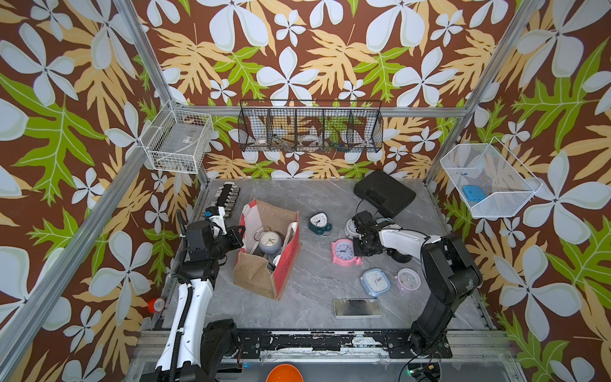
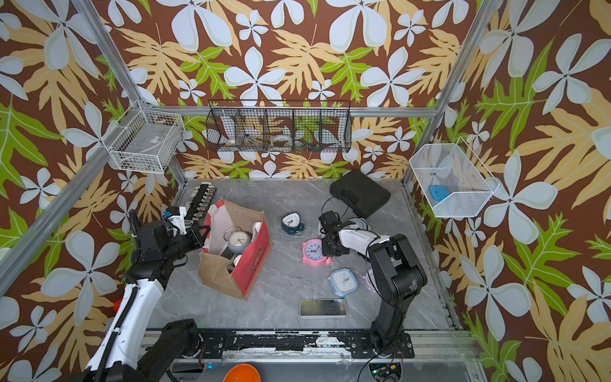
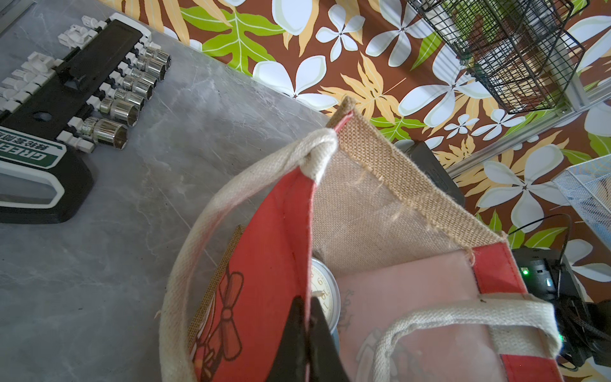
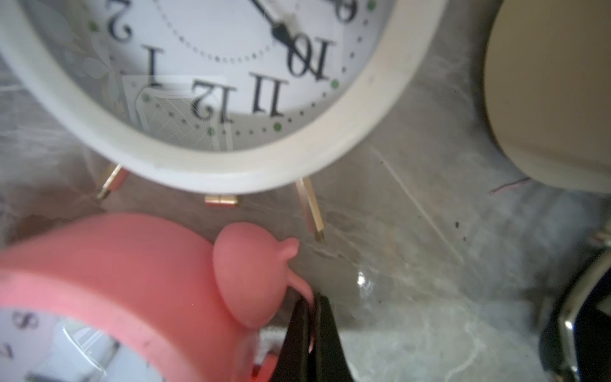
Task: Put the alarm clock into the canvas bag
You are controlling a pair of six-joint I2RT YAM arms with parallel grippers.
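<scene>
The open canvas bag (image 1: pixel 285 270), tan with red sides, stands left of the table's middle with a grey alarm clock (image 1: pixel 270 241) inside. My left gripper is shut on the thin rim of its red wall (image 3: pixel 254 273). In the right wrist view, a pink alarm clock (image 4: pixel 146 254) lies at lower left. A thin pink strand from its rounded knob runs between the tips of my right gripper, which is shut on it. A white clock (image 4: pixel 222 175) lies just beyond. From above, the right gripper hides part of the pink clock's right edge.
A teal clock (image 1: pixel 319 222) stands between bag and pink clock. Nearer the front are a blue clock (image 1: pixel 375 282), a pale pink clock (image 1: pixel 408 279) and a metal tin (image 1: pixel 357 308). A black case (image 1: pixel 384 193) lies at the back; a socket set (image 1: pixel 226 194) lies behind the bag.
</scene>
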